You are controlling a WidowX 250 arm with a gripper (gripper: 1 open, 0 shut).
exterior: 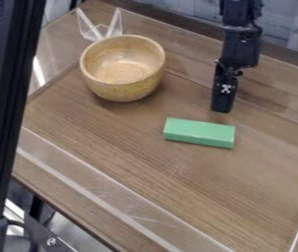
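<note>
My black gripper (223, 94) hangs low over the wooden table at the upper right, fingers pointing down, with nothing clearly visible between them; from this angle its opening is hard to make out. In front of it, slightly to the left, lies a green block (199, 132), apart from the fingers. A yellow-tan bowl (121, 83) stands to the left of the gripper.
A white pointed object (98, 27) sits behind the bowl. A black frame (0, 98) runs along the left edge. The front and right of the table (151, 187) are clear.
</note>
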